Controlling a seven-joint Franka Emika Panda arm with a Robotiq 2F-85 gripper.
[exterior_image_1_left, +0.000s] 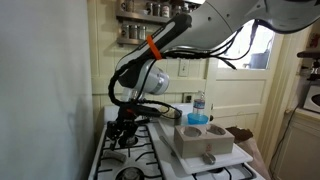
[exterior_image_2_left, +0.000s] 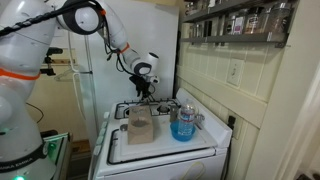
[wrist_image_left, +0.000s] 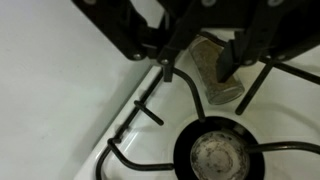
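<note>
In the wrist view a small clear jar (wrist_image_left: 217, 82) with brown contents lies on the stove top below the fingers of my gripper, which is not holding it. Its upper part is hidden by the dark finger mounts. Below it lies the white stove top with black grates (wrist_image_left: 142, 165) and a round burner (wrist_image_left: 219, 155). From exterior view 1 my gripper (exterior_image_1_left: 118, 138) is seen low over the stove's far left part, where the jar is too small to make out. The other exterior view has the gripper (exterior_image_2_left: 146, 94) above the back burners.
A beige box with two round openings (exterior_image_1_left: 197, 142) stands on the stove's right side, with a blue bowl (exterior_image_1_left: 197, 118) and a clear bottle (exterior_image_1_left: 199, 103) behind it. A wall (exterior_image_1_left: 45, 90) rises close on the left. Spice shelves (exterior_image_1_left: 146, 18) hang above.
</note>
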